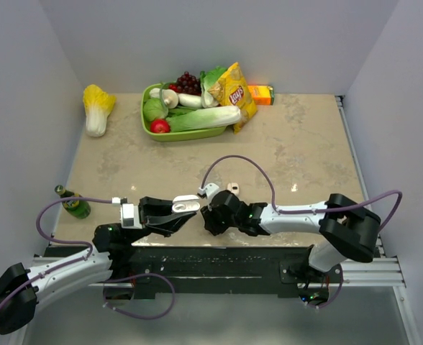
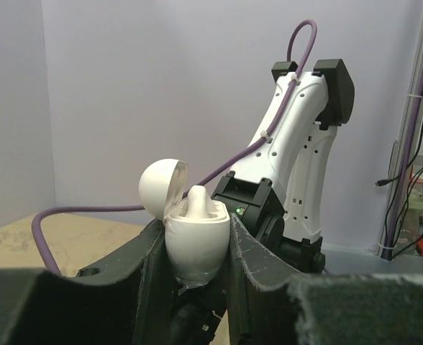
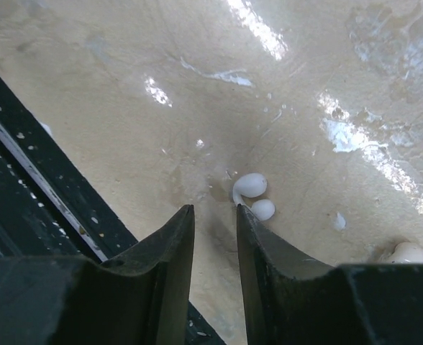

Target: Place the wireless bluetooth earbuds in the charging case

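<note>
My left gripper point(image 1: 172, 219) is raised at the lower middle, shut on the white charging case point(image 2: 197, 241), whose lid stands open with a white earbud stem showing inside. My right gripper points down low over the table, its fingers part open with nothing visible between them. A white earbud point(image 3: 250, 185) lies on the table just beyond its right fingertip, stem toward that finger. Another small white object point(image 1: 232, 188) lies behind the right gripper, partly seen at the lower right of the right wrist view.
A green basket of vegetables point(image 1: 190, 135), a chips bag point(image 1: 237, 93) and an orange box point(image 1: 261, 93) stand at the back. A napa cabbage point(image 1: 96, 115) and a green bottle point(image 1: 75, 207) are on the left. The middle and right of the table point(image 1: 305, 158) are otherwise clear.
</note>
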